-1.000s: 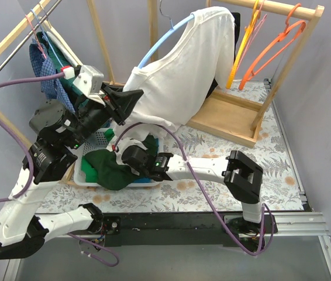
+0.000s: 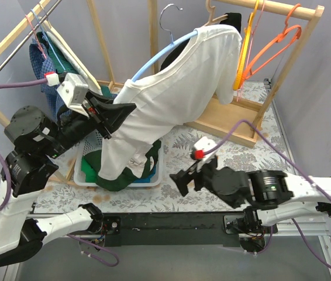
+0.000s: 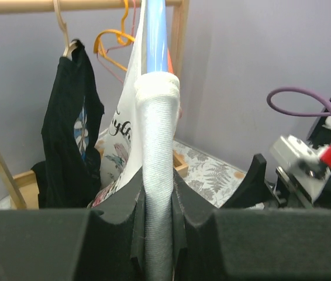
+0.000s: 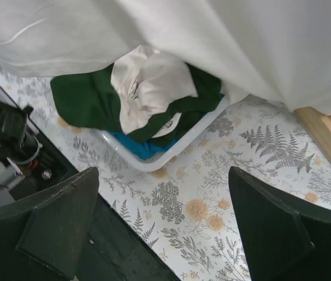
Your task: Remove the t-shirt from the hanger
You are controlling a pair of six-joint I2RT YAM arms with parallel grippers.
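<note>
A white t-shirt hangs on a light blue hanger, whose metal hook is free of the rail. My left gripper is shut on the shirt's left shoulder; in the left wrist view the white fabric runs down between the fingers, with the blue hanger bar coming out of it above. Well below and right of the shirt, my right gripper stands open and empty. From the right wrist view, the shirt's lower edge spans the top, beyond the open fingers.
A white basket with green, white and blue clothes sits under the shirt. Orange hanger and yellow hanger hang on the right rail, beside a black garment. A wooden tray stands behind; patterned floor is clear at front right.
My right arm has drawn back to the right, away from the shirt and basket. The left gripper has shifted slightly left with the shirt, whose lower part now hangs over the basket.
</note>
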